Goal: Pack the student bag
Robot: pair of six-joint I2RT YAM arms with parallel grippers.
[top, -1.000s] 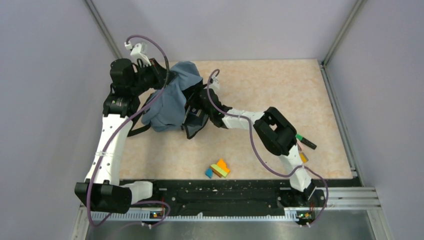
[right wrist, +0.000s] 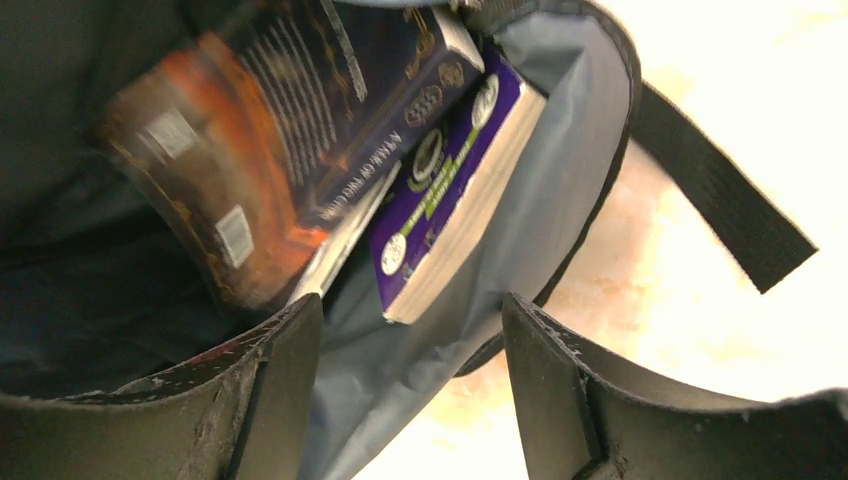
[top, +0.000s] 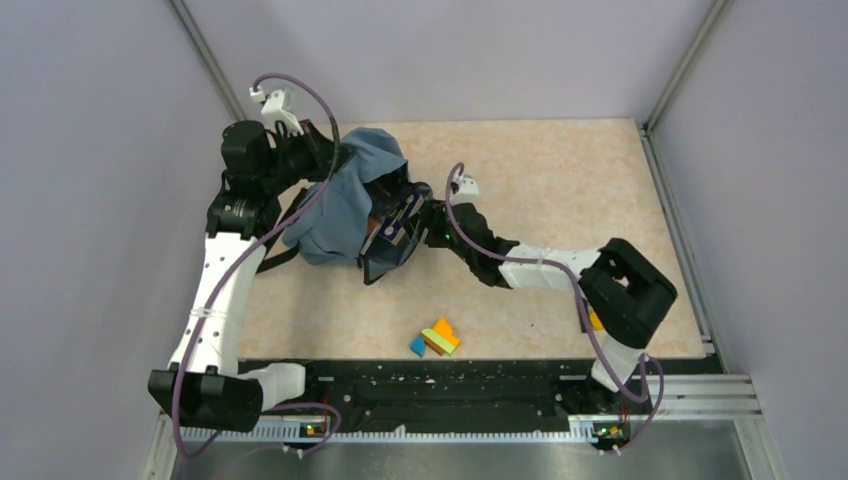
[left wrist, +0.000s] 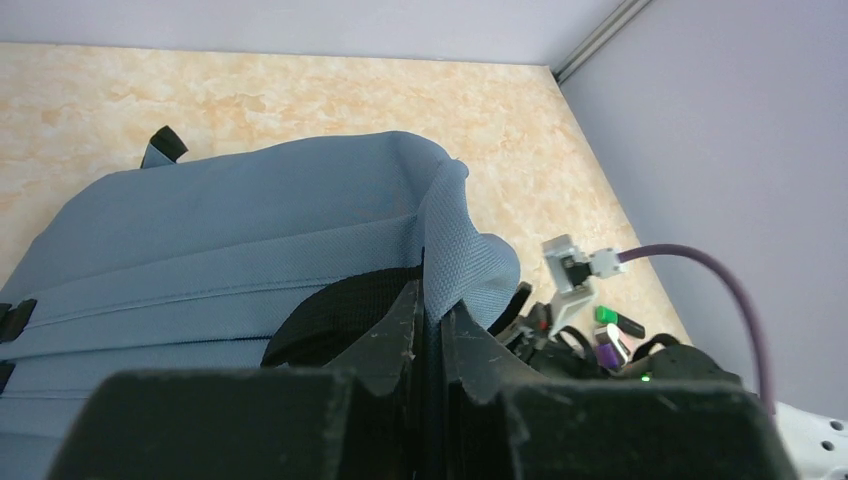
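The blue-grey bag [top: 335,215] lies on the table at left of centre, its mouth gaping to the right. My left gripper is shut on a fold of the bag's upper edge [left wrist: 452,235] and keeps it raised. Inside the mouth, the right wrist view shows a dark book with an orange cover [right wrist: 250,150] and a purple book [right wrist: 450,185] leaning against the bag's grey wall. At the mouth, my right gripper has its fingers [right wrist: 285,375] apart, nothing held between them. Its tips are close to the bag's lining; contact cannot be told.
Orange, green and blue blocks [top: 438,337] lie near the table's front edge. In the left wrist view, a green-and-black marker [left wrist: 618,321] lies beyond the right arm. A black strap [right wrist: 720,185] extends past the bag's rim. The table's back right is free.
My right gripper has drawn back out of the bag's mouth to the right. The purple book shows more clearly. My left arm has stayed nearly still.
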